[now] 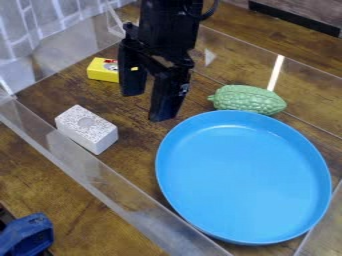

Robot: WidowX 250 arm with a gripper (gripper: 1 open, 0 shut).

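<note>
The black gripper [150, 88] hangs open over the middle of the wooden floor, fingers pointing down, nothing seen between them. It is above and right of a white speckled block [87, 129]. A yellow box [104, 69] lies behind it at the back left, partly hidden. A green bumpy vegetable-like object [246, 100] rests to its right. A large blue plate [243, 180] fills the front right.
Clear plastic walls border the area at the left and front. A blue object [22, 236] lies outside at the bottom left. Bare floor shows around the white block and toward the back right.
</note>
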